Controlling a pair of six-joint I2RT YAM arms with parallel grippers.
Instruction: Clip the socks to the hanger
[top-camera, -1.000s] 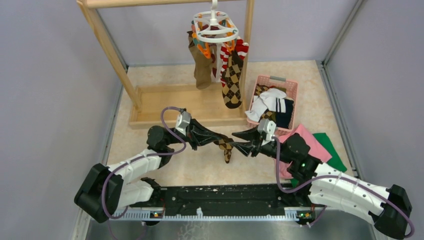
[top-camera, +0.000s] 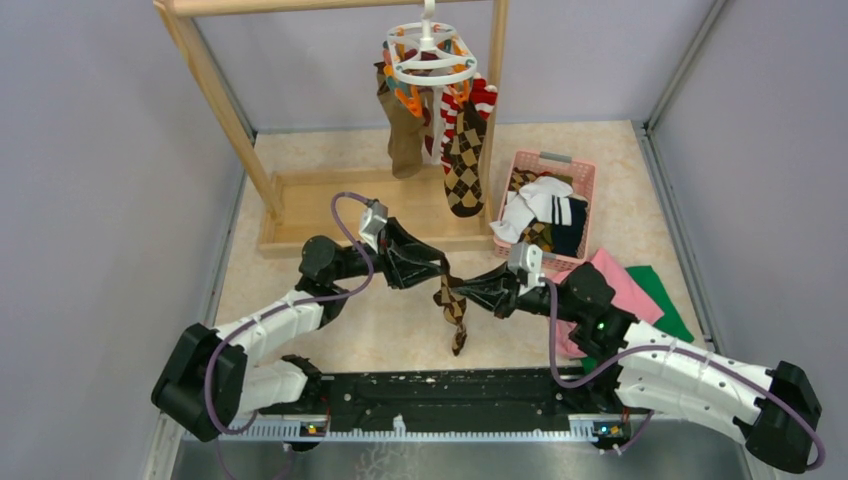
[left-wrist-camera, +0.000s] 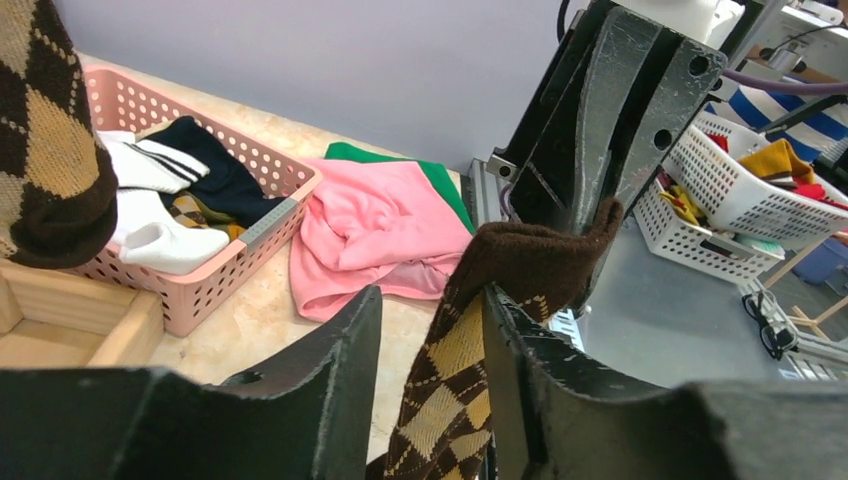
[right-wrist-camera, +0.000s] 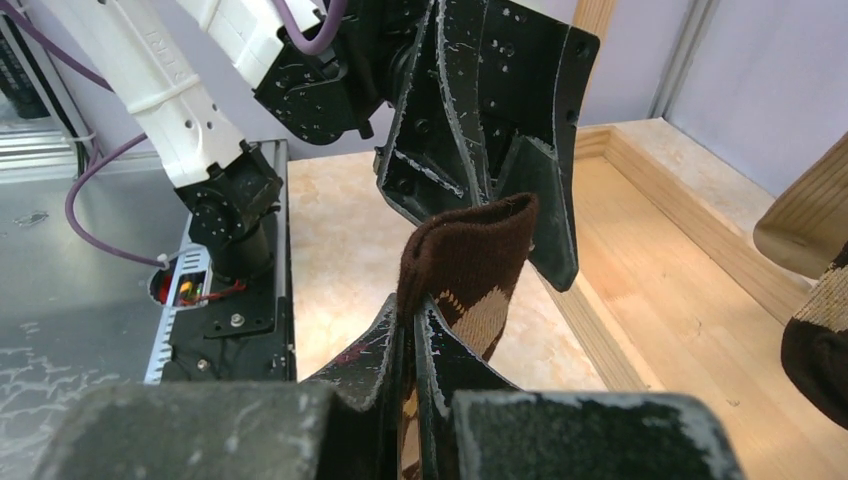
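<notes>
A brown argyle sock (top-camera: 454, 309) hangs between the two arms, its dark cuff uppermost. My right gripper (top-camera: 460, 289) is shut on it; in the right wrist view the brown cuff (right-wrist-camera: 465, 245) rises from between the closed fingertips. On the other side my left gripper (top-camera: 436, 268) stands open, close to the sock's upper edge. Its fingers (left-wrist-camera: 350, 370) are spread in the left wrist view, with the sock (left-wrist-camera: 440, 400) partly behind one of them and not gripped. The white round hanger (top-camera: 433, 66) with orange clips carries several socks, including a matching argyle one (top-camera: 465, 165).
A pink basket (top-camera: 590, 195) of socks stands right of the wooden tray (top-camera: 340, 205). Pink cloth (top-camera: 625, 285) and green cloth (top-camera: 665, 300) lie beside the right arm. A wooden frame (top-camera: 225, 110) surrounds the hanger. The tabletop left of the sock is bare.
The right gripper has closed on the sock, and the left gripper has opened and let go. The sock now hangs lower from the right gripper. The hanger has not moved.
</notes>
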